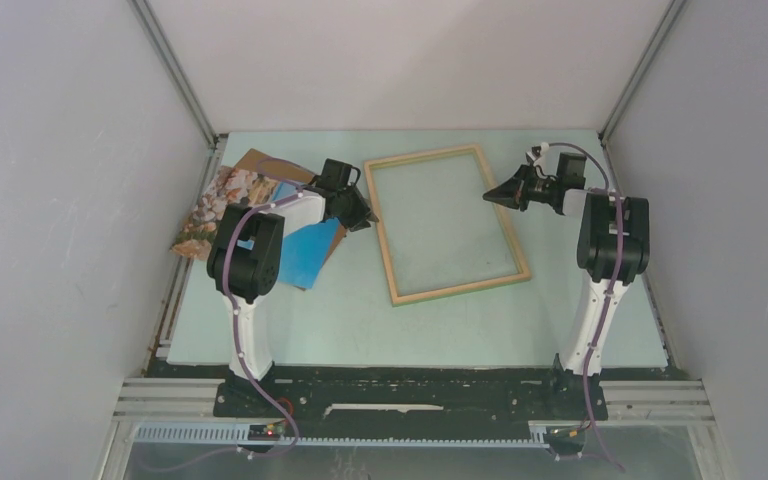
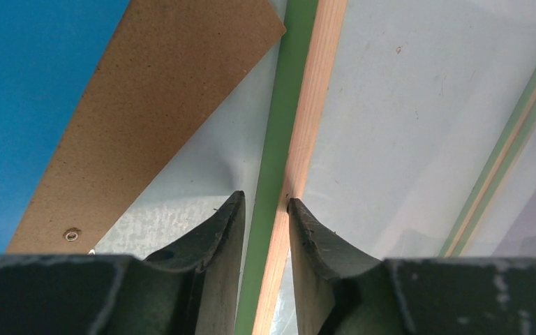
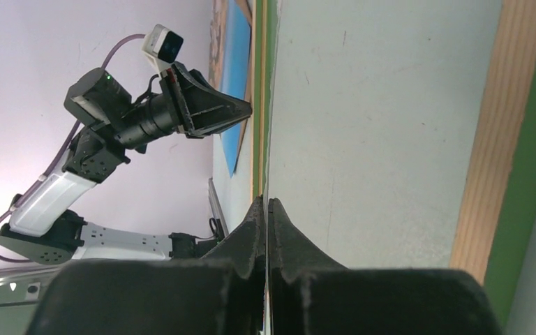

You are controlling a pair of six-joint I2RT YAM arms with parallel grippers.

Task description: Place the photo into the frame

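The wooden frame (image 1: 442, 295), green on its outer sides, lies on the table around a clear middle. My left gripper is closed across the frame's left bar (image 2: 286, 125). My right gripper is shut above the frame's right side, a thin pale line along the seam between its fingers, with no bar seen held. The flowery photo (image 1: 200, 221) lies left of the frame, partly beneath a blue sheet (image 1: 305, 255) and the left arm.
A brown board (image 2: 132, 98) lies under the blue sheet, its corner close to the frame. Table (image 1: 370, 335) is clear in front of the frame. Walls stand at the back and both sides.
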